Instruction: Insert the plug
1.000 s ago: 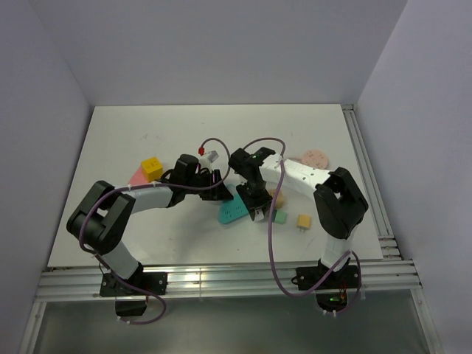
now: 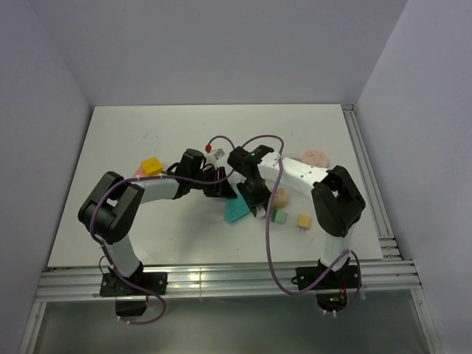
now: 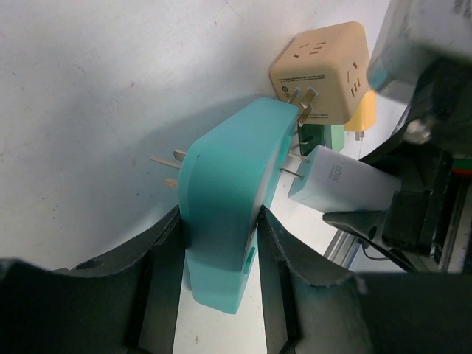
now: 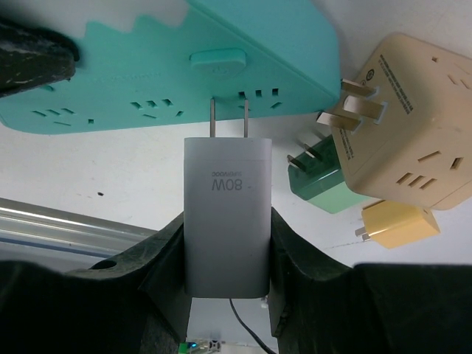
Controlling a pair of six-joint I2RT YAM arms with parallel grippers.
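The teal power strip (image 3: 228,184) is held upright-edged by my left gripper, shut on it, in the left wrist view. My right gripper is shut on a white 80W charger (image 4: 226,206), whose two prongs point at the strip's socket face (image 4: 155,88). In the right wrist view the prong tips overlap the strip near a row of slots below its button; whether they touch it I cannot tell. In the top view both grippers meet over the middle of the table, around the strip (image 2: 236,208).
A beige cube adapter (image 4: 405,118), a green plug (image 4: 324,184) and a yellow charger (image 4: 398,223) lie just beside the strip. A yellow block (image 2: 151,165) and pink discs (image 2: 315,158) sit farther out on the white table (image 2: 169,236).
My left arm has moved rightward and slightly toward the back of the table's middle, with the teal strip shifting along. The right gripper with the charger has moved only slightly.
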